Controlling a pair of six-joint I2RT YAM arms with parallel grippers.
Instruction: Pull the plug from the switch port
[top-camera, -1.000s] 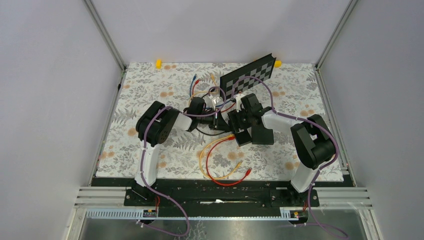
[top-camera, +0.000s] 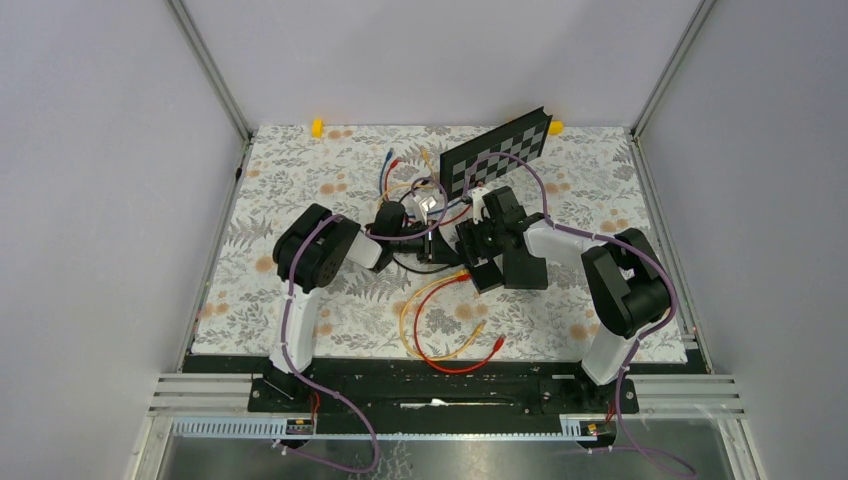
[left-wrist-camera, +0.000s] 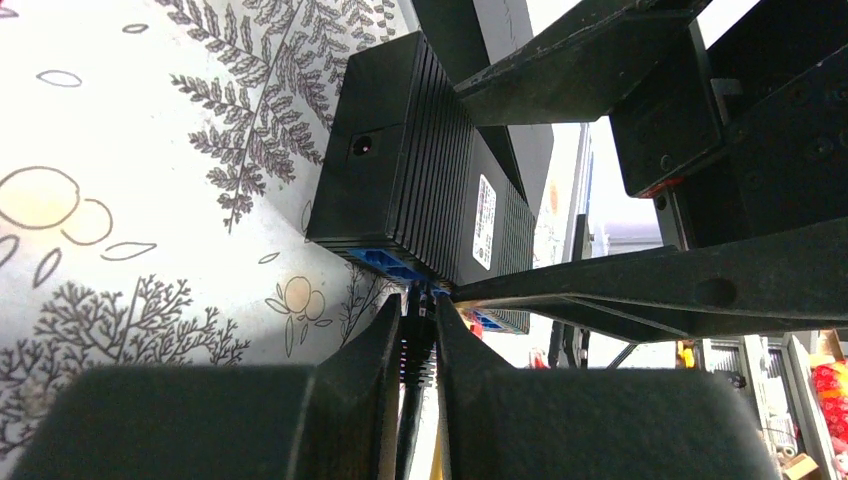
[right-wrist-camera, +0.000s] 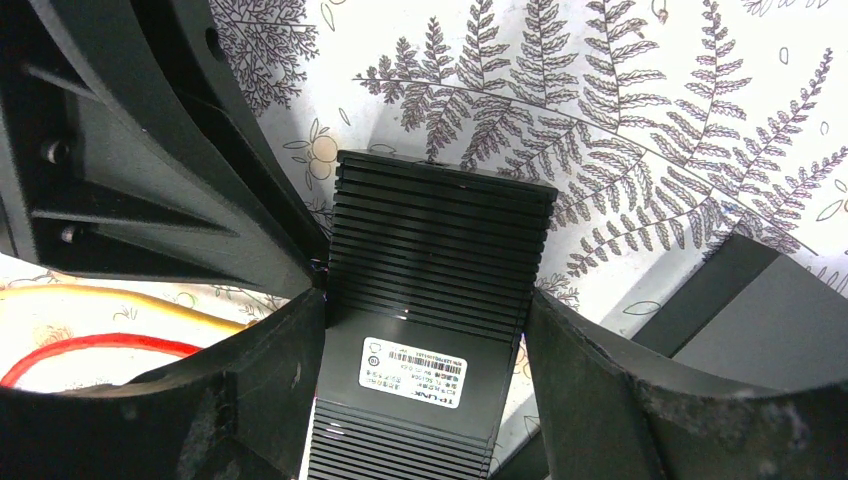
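A black network switch (top-camera: 485, 277) with ribbed sides and a white label lies in the middle of the patterned mat. My right gripper is shut across the switch body (right-wrist-camera: 425, 240). In the left wrist view, my left gripper is shut on a black plug (left-wrist-camera: 418, 355) at the blue port side of the switch (left-wrist-camera: 365, 170); whether the plug is still seated in the port is hard to tell. Its black cable runs down behind the fingers.
A checkerboard panel (top-camera: 495, 150) stands behind the grippers. A dark grey block (top-camera: 525, 273) lies right of the switch. Red (top-camera: 450, 368) and yellow cables (top-camera: 410, 308) lie in front, with more cables at the back. The mat's outer sides are mostly clear.
My left gripper has shifted very slightly in the top view over the last second. The right gripper and switch show no visible change.
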